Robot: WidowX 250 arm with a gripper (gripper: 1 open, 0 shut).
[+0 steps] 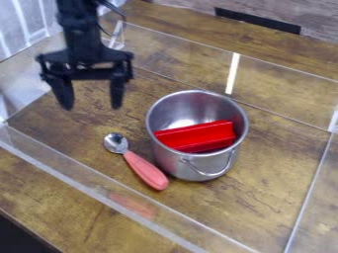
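Observation:
My dark gripper (82, 79) hangs over the left part of the wooden table, motion-blurred, its fingers spread open with nothing clear between them. Below and right of it lies an ice cream scoop (144, 170), metal head toward the upper left and pink handle toward the lower right. A steel pot (192, 101) with a wire handle stands right of the scoop, holding a red oblong object (195, 133).
Clear plastic edging runs around the wooden work surface (278, 119). A dark slot (258, 27) shows at the back. The area behind the pot and to its right is clear.

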